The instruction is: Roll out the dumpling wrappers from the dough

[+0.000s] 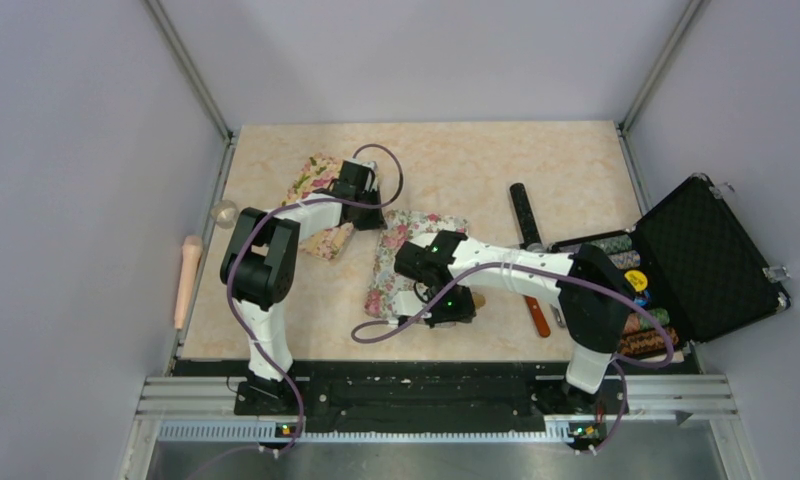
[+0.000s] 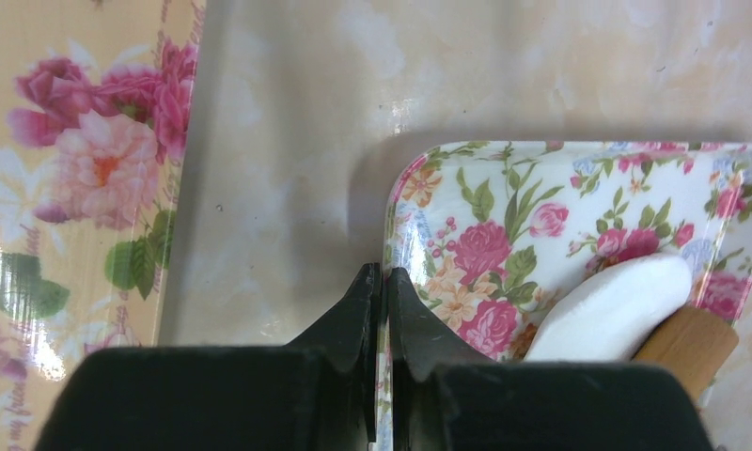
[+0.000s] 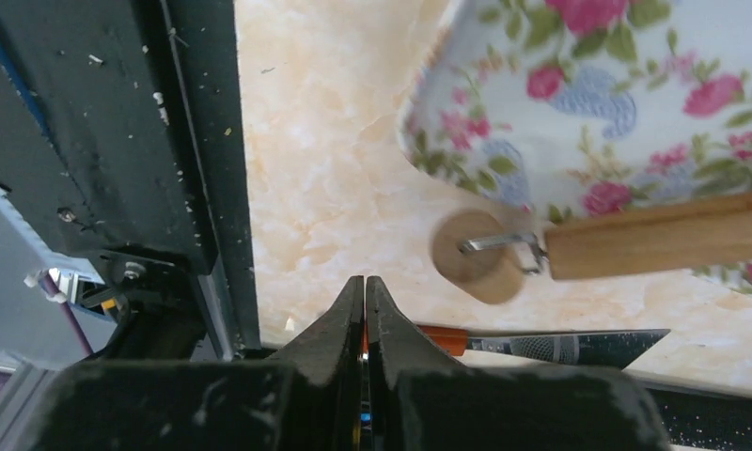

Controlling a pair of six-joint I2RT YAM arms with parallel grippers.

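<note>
A floral tray (image 2: 485, 197) carries white dough (image 2: 607, 310) and a wooden roller (image 2: 682, 343). My left gripper is shut on this tray's rim at a back corner. In the right wrist view, the same tray (image 3: 635, 103) lies with a wooden roller handle (image 3: 654, 235) along its edge, slightly blurred. My right gripper is shut, with nothing visible between its fingertips, hanging near the tray's front right corner; in the top view it covers much of the tray.
A second floral board (image 1: 316, 180) lies to the left. A knife (image 1: 536, 315), a black bar (image 1: 523, 210) and an open case (image 1: 706, 255) with stacks of poker chips are at the right. A pale rolling pin (image 1: 189, 280) is at the left edge. The back of the table is clear.
</note>
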